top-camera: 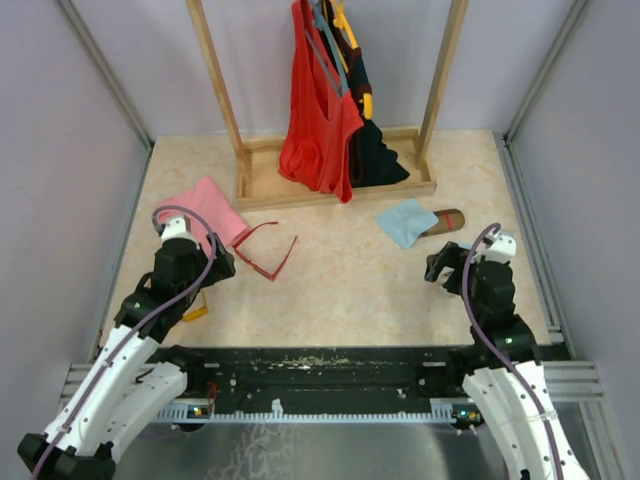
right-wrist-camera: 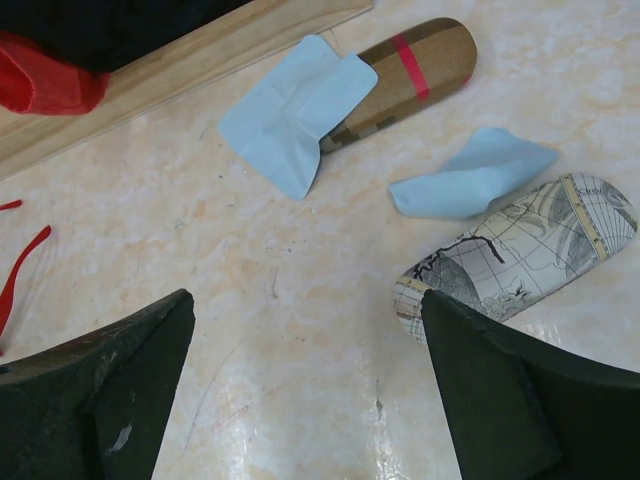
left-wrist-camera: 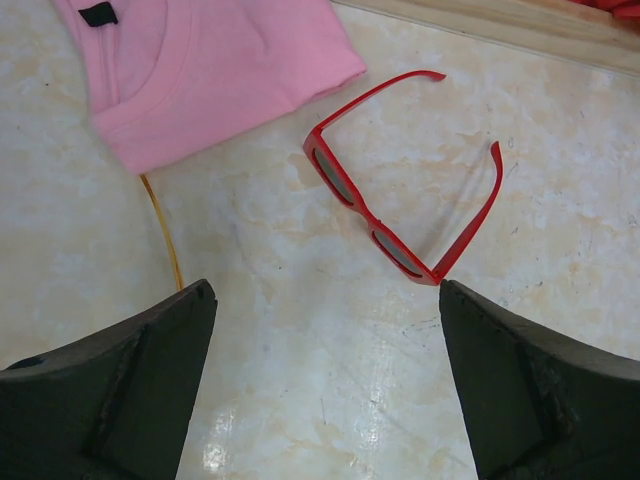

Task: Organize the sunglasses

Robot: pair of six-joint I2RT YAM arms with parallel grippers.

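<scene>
Red-framed sunglasses [left-wrist-camera: 366, 213] lie on the tabletop with both temples unfolded, pointing toward the wooden rack. In the top view the sunglasses [top-camera: 262, 270] are left of centre, to the right of my left gripper [top-camera: 222, 263]. That gripper is open and empty, its fingers short of the frame in the left wrist view. On the right side, a brown glasses case [right-wrist-camera: 410, 80] and a patterned case [right-wrist-camera: 520, 250] lie with a light blue cloth [right-wrist-camera: 300, 110] and a second blue cloth [right-wrist-camera: 470, 175]. My right gripper hangs open above the table, holding nothing.
A wooden rack [top-camera: 270, 196] with hanging red [top-camera: 318, 110] and dark clothes stands at the back. A folded pink shirt [left-wrist-camera: 220, 70] lies beside the sunglasses, and a yellow item [top-camera: 196, 309] is partly hidden by the left arm. The table's middle front is clear.
</scene>
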